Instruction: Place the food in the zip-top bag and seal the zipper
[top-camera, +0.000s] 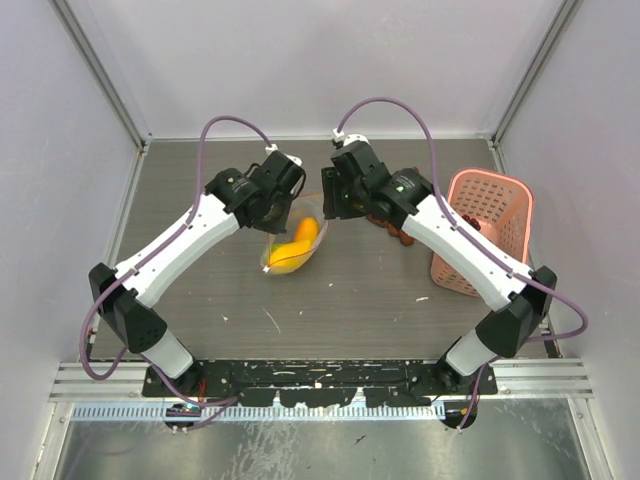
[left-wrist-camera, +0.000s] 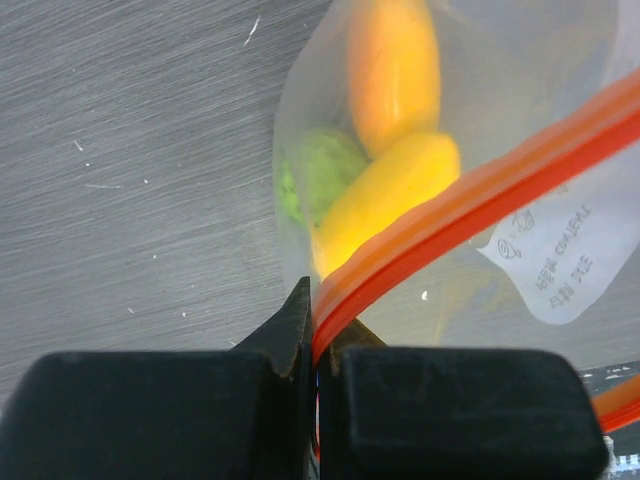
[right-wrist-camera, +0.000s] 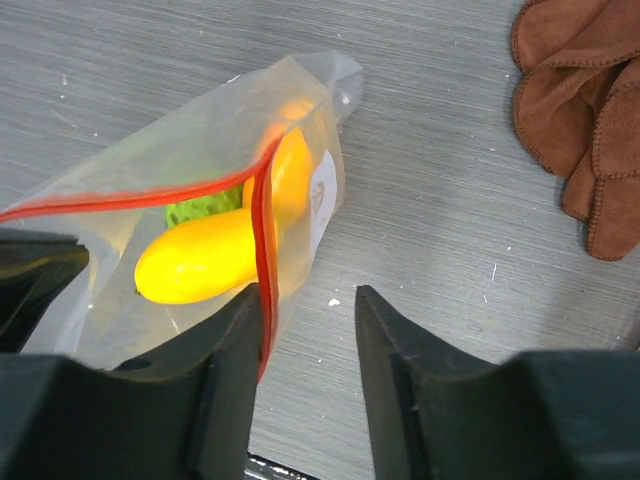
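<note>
The clear zip top bag (top-camera: 311, 206) with its orange-red zipper edge stands mouth-open between my arms. Inside it lie a yellow food piece (right-wrist-camera: 198, 261), an orange one (left-wrist-camera: 394, 75) and a green one (left-wrist-camera: 324, 171). My left gripper is shut on the bag's rim at the left side of the mouth. Opposite, my right gripper is part open at the right side of the mouth; the red zipper edge (right-wrist-camera: 264, 260) runs close beside its left finger, with a gap to the other finger.
A pink basket (top-camera: 447, 272) with dark red items stands at the right. A brown cloth-like item (right-wrist-camera: 590, 110) lies on the table behind the right gripper. The front of the table (top-camera: 400, 320) is clear.
</note>
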